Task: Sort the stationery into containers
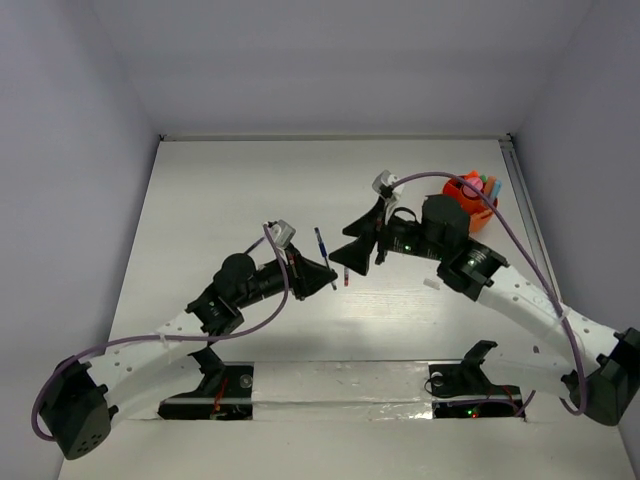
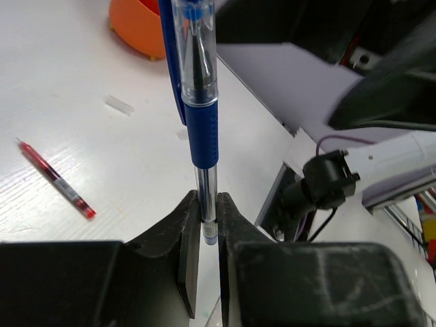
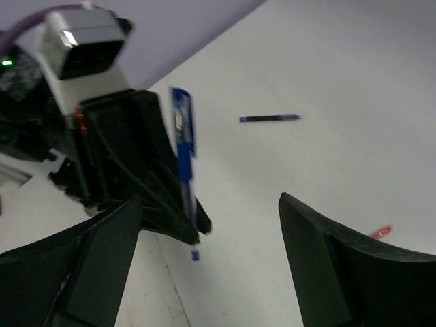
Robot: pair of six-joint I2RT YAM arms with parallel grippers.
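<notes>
A blue-and-clear pen (image 2: 202, 136) stands upright, slightly tilted, pinched near its lower end by my left gripper. My right gripper (image 1: 342, 243) is open just right of this pen in the top view. Seen from the right wrist, the pen (image 3: 184, 153) shows between the open fingers, farther off, with nothing gripped. A red pen (image 2: 58, 178) lies on the table. Beside the left arm lies a dark pen (image 1: 255, 244), partly hidden in the top view. The orange container (image 1: 479, 221), partly covered by the right arm, holds several colourful items.
A small whitish piece (image 1: 432, 284) lies under the right forearm; the left wrist view shows this pale piece (image 2: 119, 105) on the table. The table's far and left areas (image 1: 230, 185) are clear. Both arms are close together mid-table.
</notes>
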